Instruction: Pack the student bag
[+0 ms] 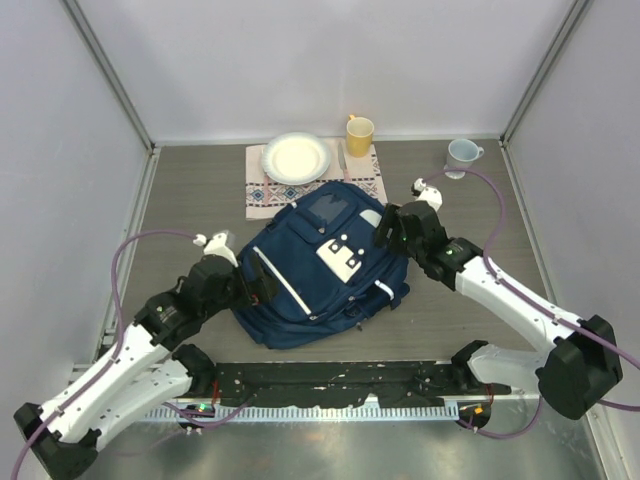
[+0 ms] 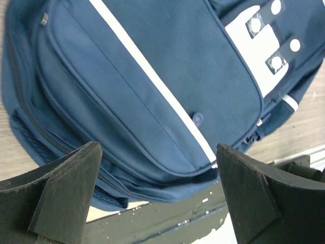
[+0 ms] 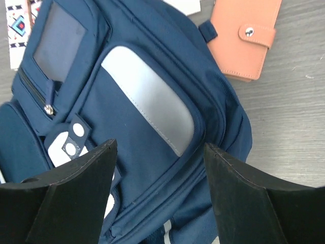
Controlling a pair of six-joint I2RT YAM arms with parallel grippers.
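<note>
The navy student bag [image 1: 315,258] lies flat and slanted in the middle of the table, its front with white patches and a white stripe facing up. Over the bag's left side hangs my left gripper [image 1: 262,279], open; the left wrist view has bag fabric [image 2: 122,91], bare table and the table's dark front edge beyond its spread fingers. My right gripper [image 1: 384,226] is above the bag's right edge, its fingers also apart and empty in the right wrist view. An orange-pink wallet-like item [image 3: 239,43] with a snap strap lies against that edge; the right arm hides it in the top view.
Behind the bag, a white plate [image 1: 296,158] and a yellow mug [image 1: 359,136] stand on a patterned placemat [image 1: 257,190]. A light blue cup [image 1: 462,155] is at the back right. Bare table [image 1: 490,225] shows to the right.
</note>
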